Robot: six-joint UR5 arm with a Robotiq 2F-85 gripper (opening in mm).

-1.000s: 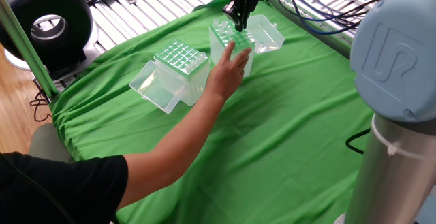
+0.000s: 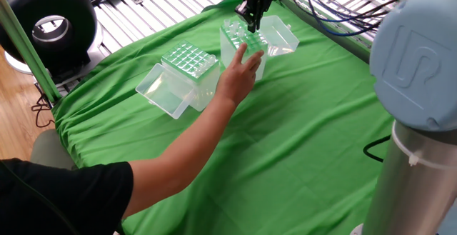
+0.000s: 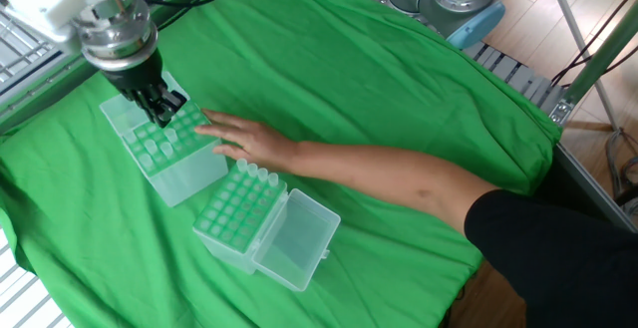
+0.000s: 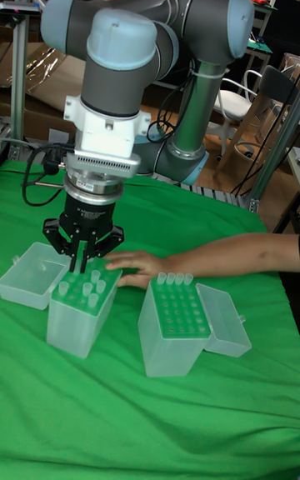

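My gripper [image 4: 81, 265] points down over the rear of a clear box [image 4: 72, 329] with a green rack, its fingers close together. A narrow gap shows between them, and whether anything thin is held there I cannot make out. Several pale tubes or tips [image 3: 165, 149] stand up from this rack. Beside it sits a second clear box [image 4: 168, 351], whose green rack [image 3: 239, 208] carries a row of similar pieces along one edge. A person's hand [image 3: 244, 141] rests against the first box, close to my fingers.
Open lids lie beside both boxes: one lid [image 2: 279, 35] by the first, another lid [image 2: 163, 91] by the second. The person's forearm [image 2: 178, 142] crosses the green cloth [image 2: 300, 156]. The cloth is otherwise clear towards the robot column [image 2: 407, 185].
The gripper, the hand and both boxes stay practically in place. The blue arm joint at the right has shifted slightly to the right.
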